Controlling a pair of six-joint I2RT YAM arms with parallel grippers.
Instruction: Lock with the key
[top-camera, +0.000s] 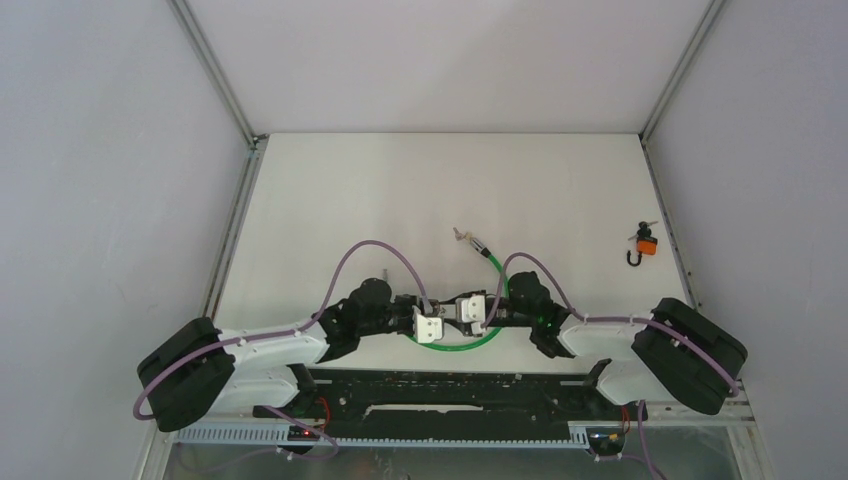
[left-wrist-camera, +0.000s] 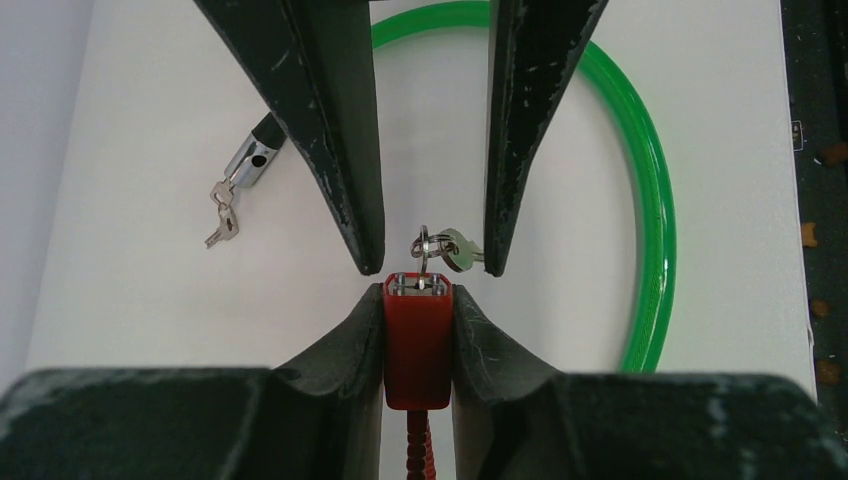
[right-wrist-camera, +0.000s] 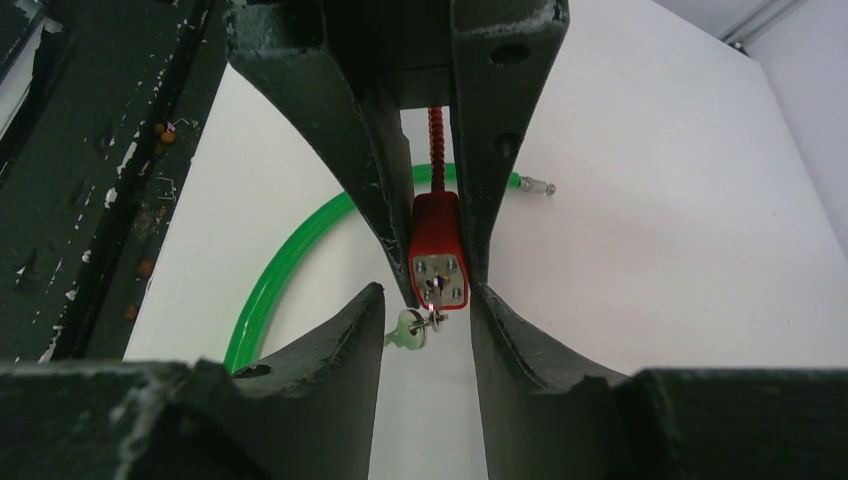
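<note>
My left gripper is shut on a red padlock (left-wrist-camera: 418, 350), its keyhole face turned toward my right gripper. One key (left-wrist-camera: 423, 262), seen edge-on, appears to sit in the keyhole. A second key (right-wrist-camera: 406, 331) dangles from the same ring off to one side. My right gripper is open and faces the padlock, with fingers (left-wrist-camera: 345, 170) on either side of the key in the left wrist view. Neither finger shows contact with the key. In the top view, the two grippers meet nose to nose near the table's front and hide the padlock.
A green cable lock (top-camera: 452, 347) curves on the table beneath the arms, its barrel (top-camera: 478, 246) and keys toward the back. An orange lock (top-camera: 647, 245) lies at the far right. The back of the table (top-camera: 400, 180) is bare.
</note>
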